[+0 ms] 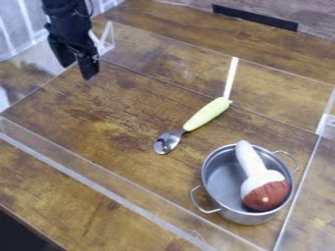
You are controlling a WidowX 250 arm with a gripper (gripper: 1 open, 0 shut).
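Observation:
My black gripper (78, 57) is at the upper left near the clear tray wall, fingers apart and empty. A spoon (195, 122) with a pale green handle lies diagonally mid-table, well to the right of the gripper. At the lower right a steel pot (224, 183) holds a white object with a rounded red-brown end (265, 191).
Clear low walls border the wooden work surface (105, 108). A pale strip (233, 76) stands beyond the spoon handle. The left of the surface is clear.

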